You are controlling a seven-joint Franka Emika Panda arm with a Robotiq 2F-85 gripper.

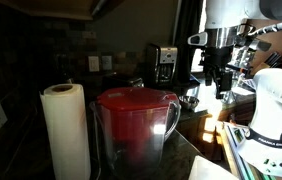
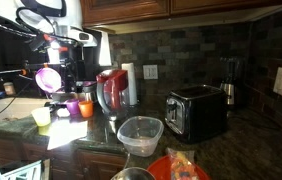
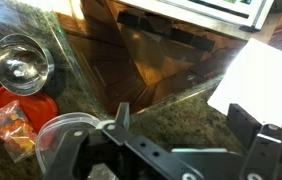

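In the wrist view my gripper stands open, its two dark fingers wide apart and nothing between them. Below it lie the stone counter's edge and wooden cabinet fronts. A clear plastic container (image 3: 49, 142) is at the lower left, partly hidden by the gripper's body. Beyond it are a shiny metal bowl (image 3: 23, 62) and a red plate (image 3: 43, 106) with an orange snack bag (image 3: 14, 130) on it. A white flat sheet-like item (image 3: 256, 78) lies to the right. In exterior view 2 the clear container (image 2: 140, 133) sits on the counter, right of the arm.
A large red-lidded pitcher (image 1: 136, 125) and a paper towel roll (image 1: 67, 130) stand close to exterior view 1. A black toaster (image 2: 196, 112) is at the counter's back. Purple and orange cups (image 2: 87, 108) stand near the arm.
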